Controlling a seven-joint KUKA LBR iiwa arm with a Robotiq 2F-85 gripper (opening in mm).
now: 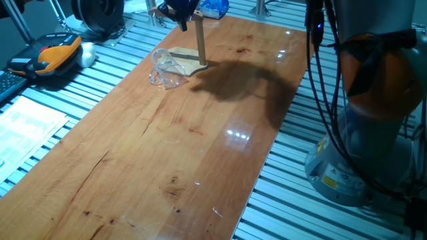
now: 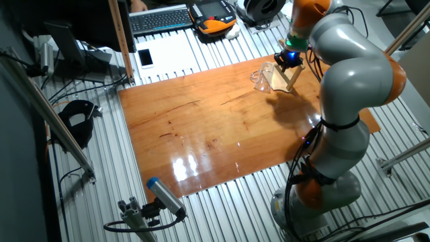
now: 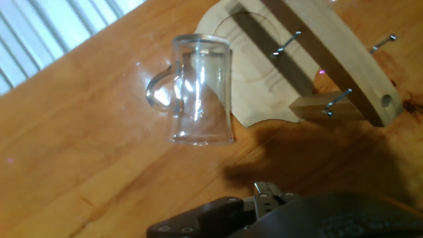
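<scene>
A clear glass mug (image 3: 203, 92) appears to lie on its side on the wooden board, its handle towards the left in the wrist view. Right beside it is a wooden stand (image 1: 201, 43) with a flat base, a post and a top bar carrying metal pegs, as the wrist view shows. My gripper (image 2: 287, 63) hangs high near the stand's top, apart from the mug. In exterior view 1 the gripper (image 1: 181, 15) is cut off by the top edge. Only part of the gripper shows at the bottom of the wrist view, and how far its fingers stand apart is unclear.
Most of the wooden board (image 2: 201, 128) is bare. Beyond its far edge are an orange and black device (image 1: 50, 53), papers (image 1: 30, 130) and a keyboard (image 2: 160, 20). A blue packet (image 1: 213, 8) lies behind the stand.
</scene>
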